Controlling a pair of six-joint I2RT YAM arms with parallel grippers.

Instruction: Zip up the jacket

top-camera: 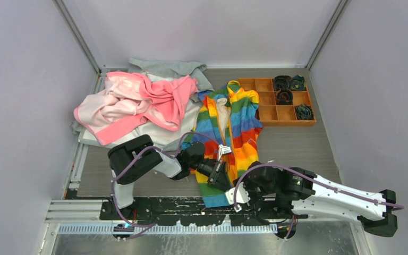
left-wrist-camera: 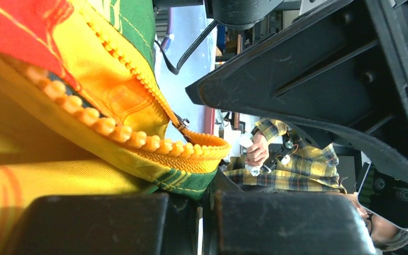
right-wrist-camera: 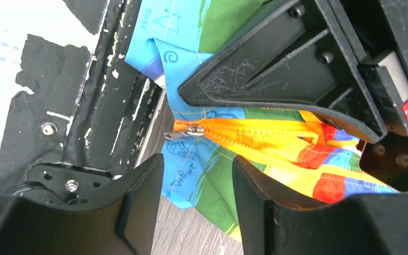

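Observation:
The rainbow-striped jacket (top-camera: 239,127) lies open lengthwise at centre. In the right wrist view its orange zip slider (right-wrist-camera: 194,130) with metal pull tab sits at the blue hem, between the parted fingers of my right gripper, apart from them. The left wrist view shows orange zipper teeth (left-wrist-camera: 106,125) and a fold of the hem at the fingertips of my left gripper, which is shut; whether fabric is pinched there is unclear. The top view has both grippers close together at the jacket's bottom.
Pink and grey garments (top-camera: 127,106) lie piled at the back left. A wooden compartment box (top-camera: 268,114) with dark rolled items stands at the back right. Bare table shows right of the jacket and at the front left.

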